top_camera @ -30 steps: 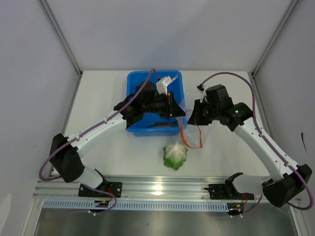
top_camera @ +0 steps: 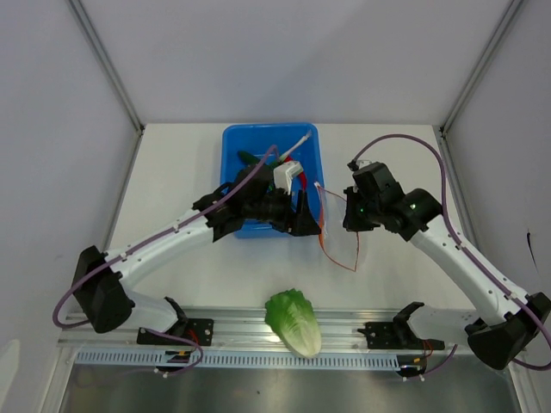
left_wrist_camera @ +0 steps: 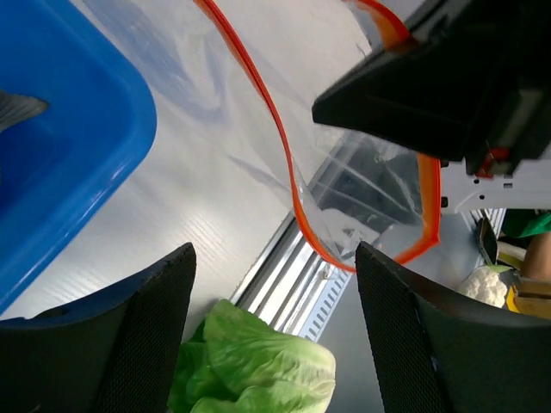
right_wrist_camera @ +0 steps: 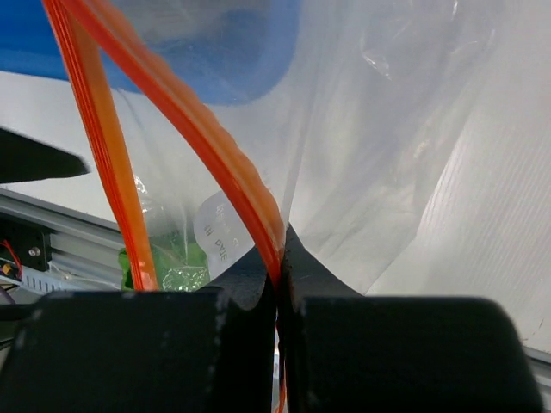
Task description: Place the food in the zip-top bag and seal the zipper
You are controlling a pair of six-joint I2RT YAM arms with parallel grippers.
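The clear zip bag with orange zipper [right_wrist_camera: 120, 206] stands beside the blue tray. My right gripper is shut on the bag's zipper edge, pinching the orange strip. My left gripper is open at the bag's left side, with nothing clearly between its fingers. The bag's mouth shows open as a loop in the left wrist view. A green lettuce [top_camera: 293, 323] lies on its side at the front edge of the table, below the bag.
The blue tray [top_camera: 237, 138] behind the bag holds a red pepper, green onions and other items partly hidden by my left arm. The table's left and right sides are clear.
The lettuce has tipped over and shifted toward the front edge. My right gripper shifted slightly with the bag.
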